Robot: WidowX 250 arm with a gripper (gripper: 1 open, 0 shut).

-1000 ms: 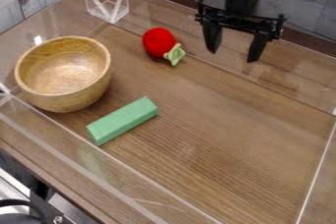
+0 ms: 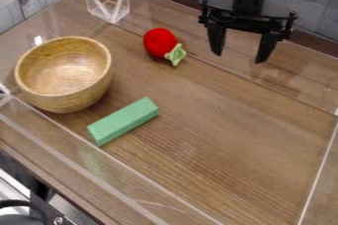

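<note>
My gripper [image 2: 244, 43] hangs at the top right over the wooden table, its two black fingers spread wide apart with nothing visible between them. Left of it lies a red tomato-like object [image 2: 161, 41] with a pale green part at its right. A wooden bowl [image 2: 63, 75] sits at the left, and a green block [image 2: 123, 120] lies below and right of the bowl.
A small clear plastic holder [image 2: 106, 4] stands at the back left. The middle and right of the table [image 2: 224, 150] are bare. A raised edge runs along the back, and dark cables show at the lower left.
My gripper has shifted slightly over the last second, staying near the back right. The objects on the table have not moved.
</note>
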